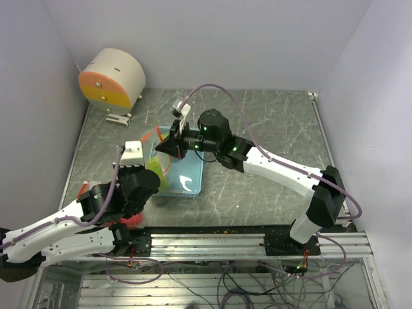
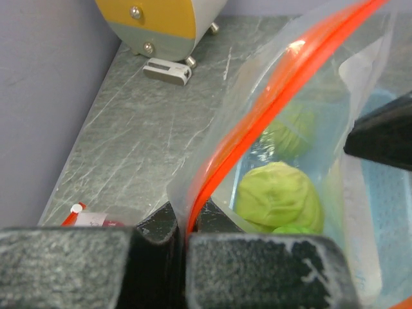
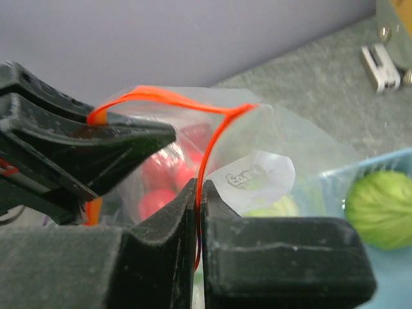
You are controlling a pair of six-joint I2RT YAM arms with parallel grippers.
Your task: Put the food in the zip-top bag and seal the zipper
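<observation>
A clear zip bag with an orange rim (image 2: 277, 84) stretches between my grippers over a blue tray (image 1: 183, 174). My left gripper is shut on its edge. My right gripper is shut at the rim, the orange strip at its fingertips. Green cabbage-like food (image 2: 277, 196) shows below or behind the clear film; I cannot tell whether it is inside. Another green one (image 3: 383, 209) lies in the tray. Red items (image 3: 158, 180) show through the bag in the right wrist view.
A rounded cream and yellow box (image 1: 111, 76) stands at the back left with a small metal piece (image 1: 118, 119) before it. Walls close the back and sides. The counter right of the tray is clear.
</observation>
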